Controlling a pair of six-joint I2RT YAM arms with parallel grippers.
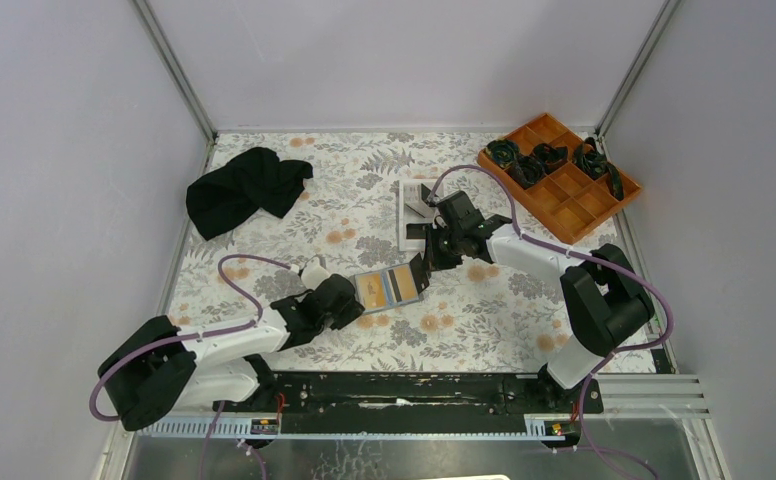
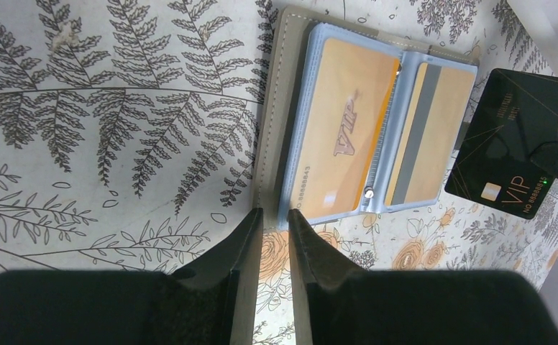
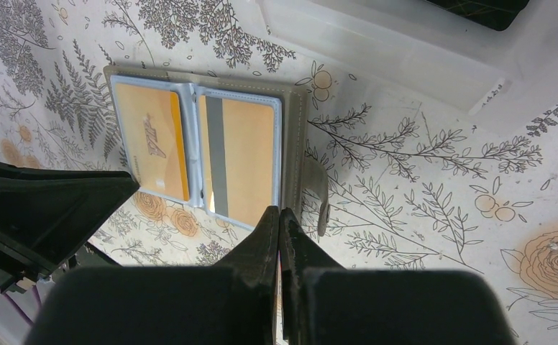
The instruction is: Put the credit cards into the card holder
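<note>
An open card holder lies on the patterned surface, a tan card in its left side and a striped tan card in its right. My left gripper is shut on the holder's near edge. My right gripper is shut, its tips over the holder's right end. A black VIP card is at that gripper's tips in the left wrist view, held upright or tilted beside the holder; in the right wrist view it is hidden behind the fingers.
A white tray with dark cards sits behind the holder. A wooden compartment box with black bundles is at back right, a black cloth at back left. The front surface right of the holder is clear.
</note>
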